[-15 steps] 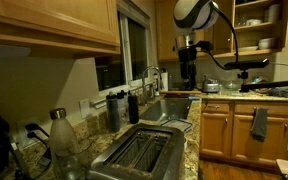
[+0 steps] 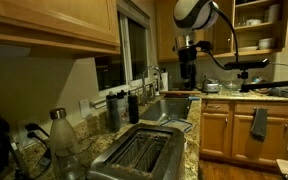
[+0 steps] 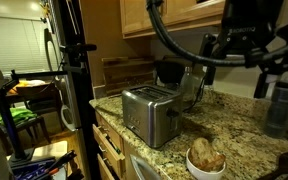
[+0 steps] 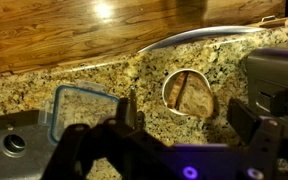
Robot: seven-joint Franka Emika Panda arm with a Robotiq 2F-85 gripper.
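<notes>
In the wrist view, a white bowl (image 4: pixel 166 90) holding slices of bread (image 4: pixel 195 96) sits on the speckled counter. My gripper hangs above it with its two dark fingers wide apart; nothing shows between them but the bowl and counter below. Exterior view 2 has the same bread (image 3: pixel 205 154) in its bowl (image 3: pixel 206 174), right of a silver toaster (image 3: pixel 151 118). The toaster (image 2: pixel 136 150) fills the foreground of exterior view 1, where the gripper (image 2: pixel 187 77) appears small, high over the counter. The bowl cannot be made out there.
A clear blue-edged container (image 4: pixel 81 108) lies beside the sink (image 4: pixel 12 160). A clear bottle with a metal cap (image 2: pixel 62 135) stands along the wall left of the toaster. Cabinets (image 2: pixel 69 20) overhang the counter. Wooden floor (image 4: pixel 64 35) extends past the counter's edge.
</notes>
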